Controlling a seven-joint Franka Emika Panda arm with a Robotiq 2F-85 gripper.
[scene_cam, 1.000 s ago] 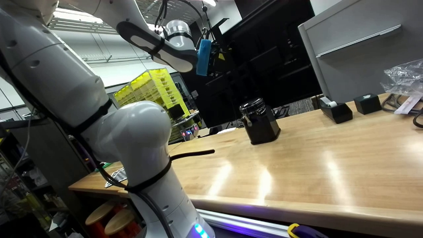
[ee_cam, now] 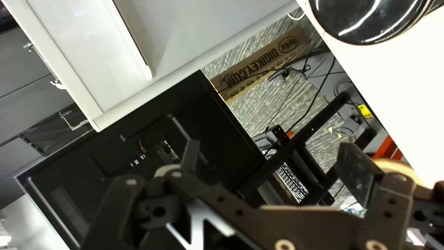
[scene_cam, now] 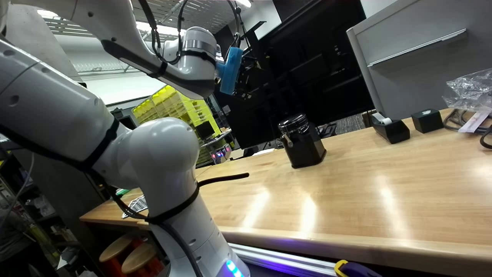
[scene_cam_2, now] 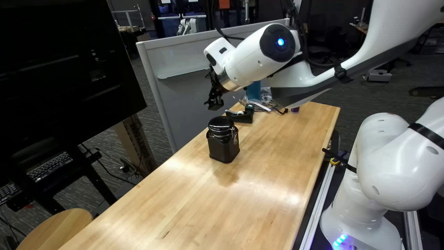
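A black canister with a glossy rounded lid and a metal side clasp stands upright on the wooden table. In the wrist view only part of its shiny lid shows, at the top right. My gripper is open, its two dark fingers wide apart and nothing between them. From the second exterior view, the gripper hangs in the air above the canister, not touching it. The first exterior view gives little of the gripper, dark against a black screen beside the blue part on the wrist.
Behind the canister are a tape dispenser and a small black box. Cables and a clear plastic bag lie farther along. A grey panel and a large black screen stand past the table's edge. The near tabletop is clear.
The arm has come down and back a little in the first exterior view, and the wrist with its blue part has tilted. The canister has stayed where it was.
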